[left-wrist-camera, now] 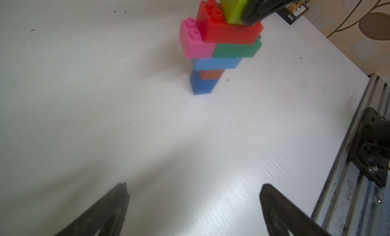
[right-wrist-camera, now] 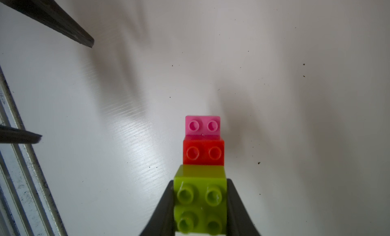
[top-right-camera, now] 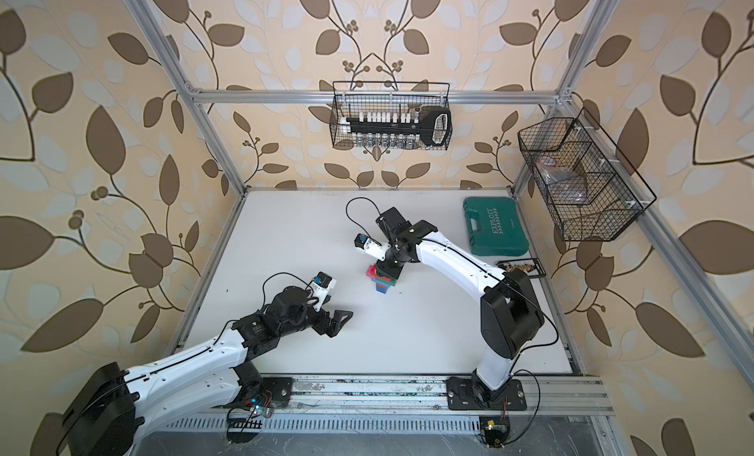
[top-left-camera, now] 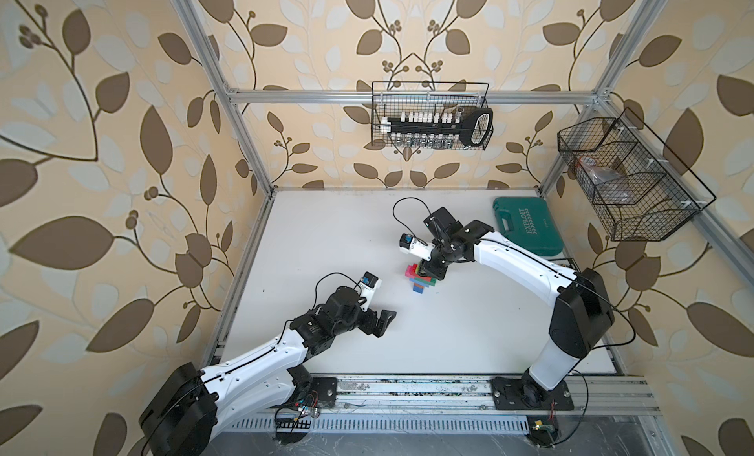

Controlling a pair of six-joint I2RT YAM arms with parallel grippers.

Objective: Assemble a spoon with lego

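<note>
My right gripper is shut on a lime green brick (right-wrist-camera: pixel 199 203) at the top of a brick stack. In the left wrist view, a red brick (left-wrist-camera: pixel 227 29) is under the lime one. Below it, a pink brick (left-wrist-camera: pixel 194 41) and a green brick (left-wrist-camera: pixel 237 48) sit side by side. Under these come a light blue brick (left-wrist-camera: pixel 217 63), an orange-brown one (left-wrist-camera: pixel 211 74) and a darker blue one (left-wrist-camera: pixel 202 84). Whether the stack's foot touches the table is unclear. My left gripper is open and empty, nearer the front left.
A green case (top-right-camera: pixel 496 226) lies at the back right of the table. In front of it sits a small dark tray (top-right-camera: pixel 520 267) with small items. Wire baskets (top-left-camera: pixel 430 118) hang from the frame. The table's left and front middle areas are bare.
</note>
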